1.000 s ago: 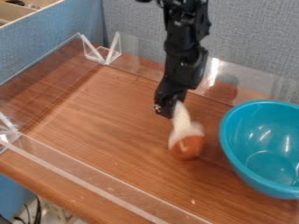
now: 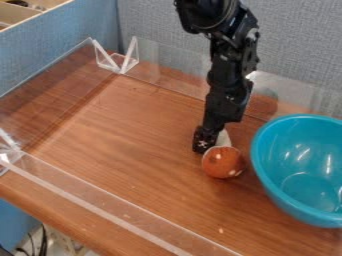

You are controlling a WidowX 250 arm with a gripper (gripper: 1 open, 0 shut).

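Observation:
My black gripper (image 2: 210, 140) reaches down from the top to the table, its tip at a pale object (image 2: 223, 138) just behind a round red-orange piece (image 2: 222, 164). Whether the fingers are closed on the pale part is hard to tell. A large blue bowl (image 2: 299, 167) sits close by on the right.
The wooden table (image 2: 100, 135) is clear on the left and in front. Clear plastic edging with white brackets (image 2: 118, 58) runs along its sides. A grey padded wall stands behind.
The gripper has come lower and slightly right, onto the pale part. The red-orange piece has shifted slightly right and up from the view about a second ago.

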